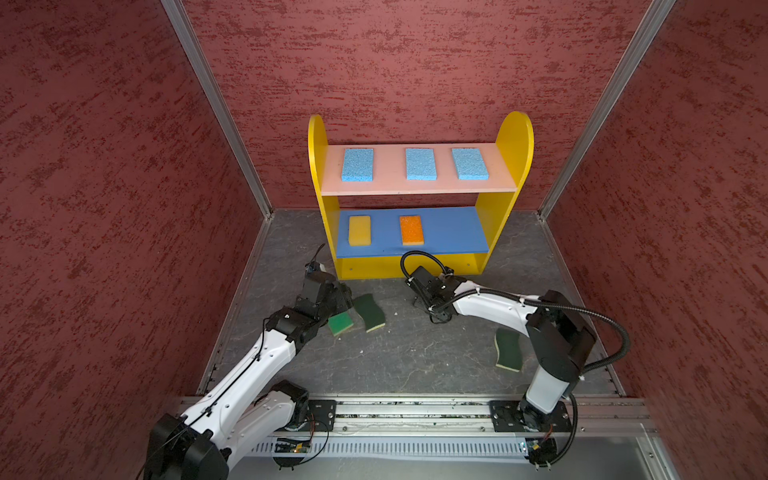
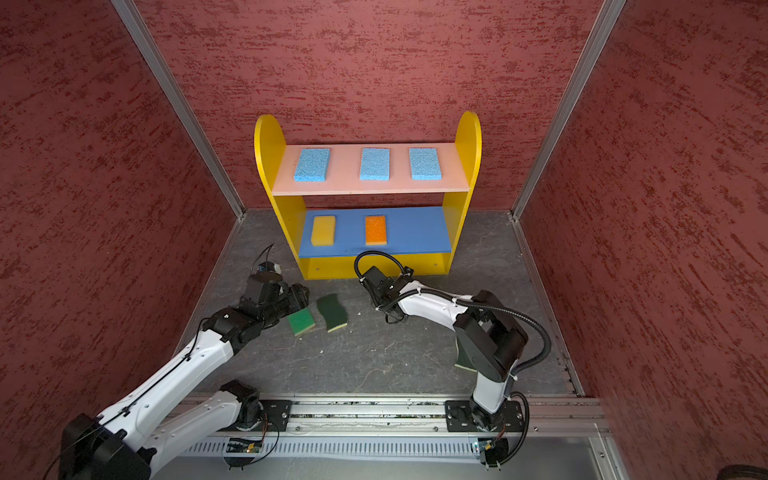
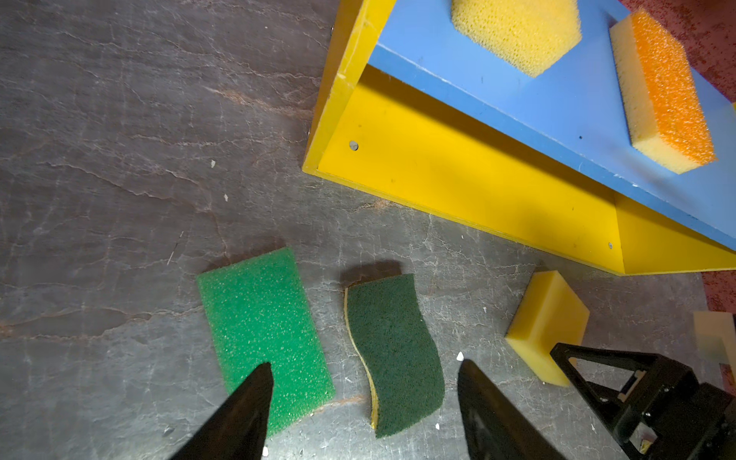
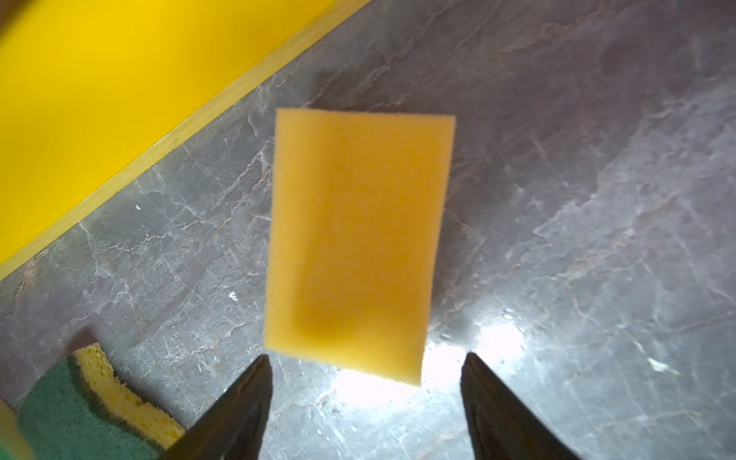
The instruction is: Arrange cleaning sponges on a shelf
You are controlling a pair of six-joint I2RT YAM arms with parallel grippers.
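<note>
A yellow sponge (image 4: 352,237) is dropping to the floor before the shelf, under my right gripper, whose fingers stand apart with nothing between them. My left gripper is also open and empty, above a bright green sponge (image 3: 260,322) and a dark green sponge (image 3: 395,345) lying on the floor. The lower blue shelf (image 1: 452,228) holds a yellow sponge (image 1: 360,229) at left and an orange one (image 1: 411,230) near the middle. The upper pink shelf (image 1: 384,160) carries three blue sponges (image 1: 421,163) in a row.
Another dark green sponge (image 1: 508,349) lies at the front right, beside the right arm. The yellow shelf sides (image 1: 512,160) bound both levels. The right part of the blue level is clear. Red walls enclose the floor.
</note>
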